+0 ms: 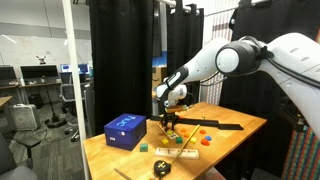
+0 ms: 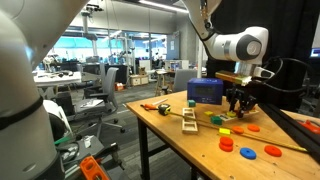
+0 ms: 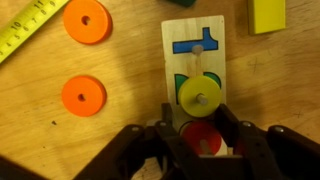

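In the wrist view, a yellow disc (image 3: 200, 95) with a centre hole sits on a peg just beyond the fingertips of my gripper. Beneath lies a wooden peg board (image 3: 208, 25) painted with a blue 1 and green shapes. One peg (image 3: 196, 52) stands bare near the blue 1. A red disc (image 3: 200, 138) is on the same board, partly covered by my fingers. The yellow disc overlaps the board in this view; a peg shows through its centre hole.
Two orange discs (image 3: 88, 20) lie left of the board, near a yellow ruler (image 3: 28, 25). A yellow block (image 3: 267, 15) is close on the right. On the table's far side stands a blue box (image 1: 125, 130); wooden frame pieces (image 1: 177, 153) lie in front.
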